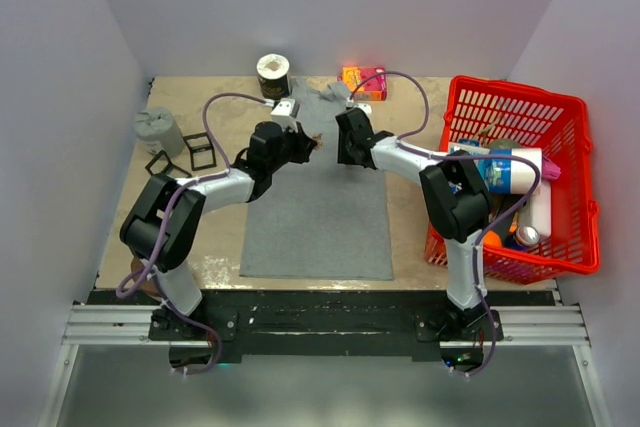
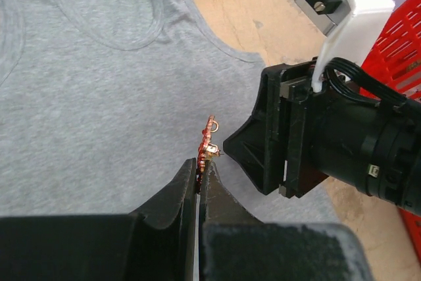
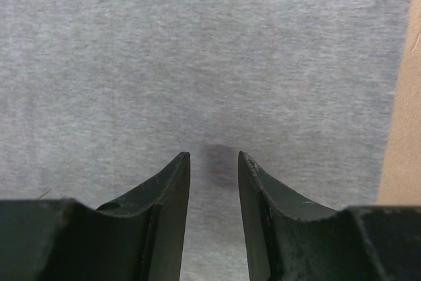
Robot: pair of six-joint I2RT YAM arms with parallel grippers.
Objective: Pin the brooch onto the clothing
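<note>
A grey garment lies flat on the table, its neckline toward the back. The small copper-coloured brooch stands up from the tips of my left gripper, which is shut on it above the cloth. In the top view, my left gripper is left of centre over the garment's upper part. Facing it from the right, my right gripper hovers low over the cloth. Its fingers stand partly apart, with only bare grey fabric showing between them.
A red basket full of items stands at the right. At the back are a dark can and an orange-pink box. A grey roll and black frames sit at the left.
</note>
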